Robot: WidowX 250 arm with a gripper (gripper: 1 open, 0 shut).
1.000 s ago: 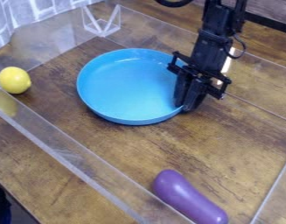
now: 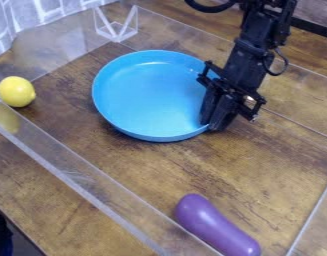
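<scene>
A blue round plate (image 2: 148,96) lies on the wooden surface in the upper middle. My black gripper (image 2: 222,100) reaches down from the top onto the plate's right rim, with its fingers over or around it; it appears closed on the rim, though the fingertips are hard to make out against the dark arm.
A yellow lemon-like object (image 2: 16,91) sits at the left. A purple eggplant-like object (image 2: 215,225) lies at the bottom right. Clear plastic walls cross the left and top of the surface. The lower middle of the wood is clear.
The plate has shifted slightly to the right over the last second, along with my gripper on its rim.
</scene>
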